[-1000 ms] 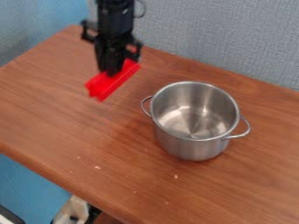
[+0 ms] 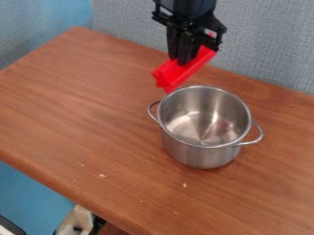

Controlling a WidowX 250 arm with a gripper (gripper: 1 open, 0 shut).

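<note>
A red block (image 2: 174,73), long and tilted, hangs from my black gripper (image 2: 186,57) near the top middle, just above and behind the rim of a steel pot. The gripper is shut on the block. The pot (image 2: 204,141) has two loop handles and stands on the wooden table, with nothing visible inside it.
The wooden table (image 2: 73,115) is clear to the left and front of the pot. A blue-grey textured wall rises behind it. Some white and dark items lie below the table's front left edge.
My gripper has carried the red block rightward from the left middle of the table to near the pot's back rim, higher in view.
</note>
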